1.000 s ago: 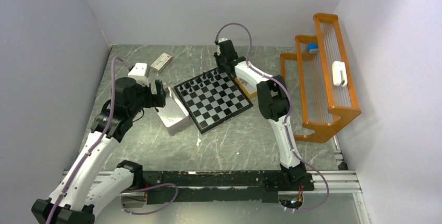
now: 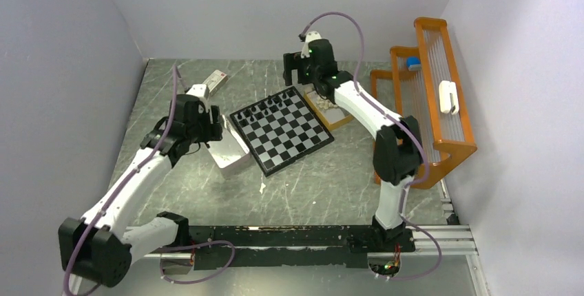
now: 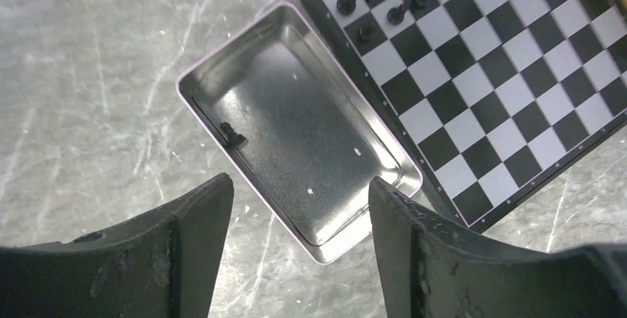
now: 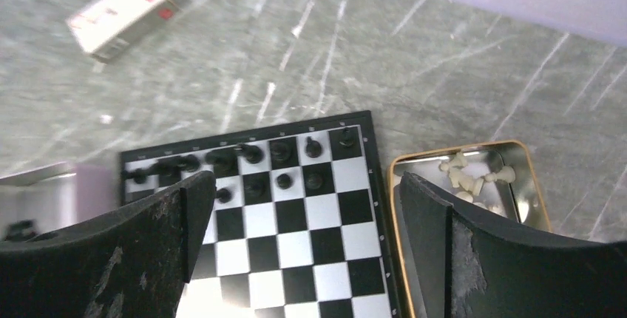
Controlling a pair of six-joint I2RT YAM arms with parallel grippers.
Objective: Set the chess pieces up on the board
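Note:
The black-and-white chessboard [image 2: 292, 133] lies on the table, with black pieces along its far-left edge. In the right wrist view, a back row of black pieces [image 4: 281, 150] stands with several black pawns [image 4: 284, 180] in front. A single black piece [image 3: 232, 136] lies in the silver tray [image 3: 310, 133] beside the board. Above that tray hangs my left gripper, open with its fingers apart and empty. My right gripper, wide open and empty, is above the board's far corner. Several white pieces [image 4: 473, 175] lie in the gold-rimmed tray [image 4: 467, 148].
A small white box [image 2: 215, 82] sits behind the silver tray. An orange wooden rack [image 2: 441, 103] takes up the right side. The table front [image 2: 296, 196] is clear apart from small scraps.
The right arm has lifted and drawn back from the board's far corner, its fingers spreading wide. The left arm has turned and shifted slightly, and its fingers look closer together than before.

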